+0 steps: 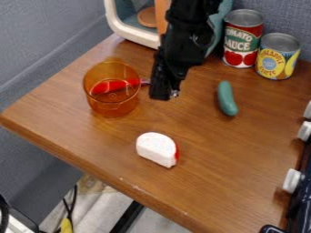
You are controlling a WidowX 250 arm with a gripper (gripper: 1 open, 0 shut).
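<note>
My black gripper (165, 87) hangs at the upper middle, just right of an orange translucent cup (109, 102), over the handle end of a red-and-silver utensil (116, 86) that lies by or in the cup. Whether its fingers are open or shut is unclear. A white block with a red side (157, 147) lies alone on the wooden table toward the front. A green elongated object (227, 98) lies to the gripper's right.
A tomato can (242, 42) and a yellow can (278, 58) stand at the back right, a white toy appliance (125, 18) at the back. A black device with white knobs (297, 200) lines the right edge. The front left table (73, 123) is clear.
</note>
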